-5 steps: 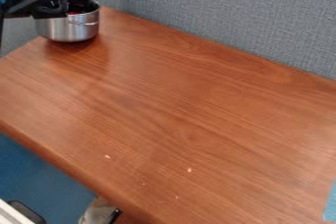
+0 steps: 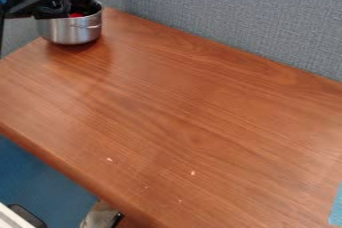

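A steel pot (image 2: 70,32) stands at the far left corner of the wooden table (image 2: 187,112). The black gripper (image 2: 67,10) is at the pot's top, partly over its mouth at the upper left edge of the view. A small patch of red shows just inside the pot by the gripper. The fingers are dark and mostly hidden, so whether they are open or shut cannot be seen.
Grey fabric partitions (image 2: 227,17) run behind the table. The rest of the tabletop is clear apart from small specks. A light blue patch (image 2: 335,207) shows at the right edge.
The gripper has shifted very slightly at the pot's top, with a little more red showing in the pot. The pot and table look unchanged.
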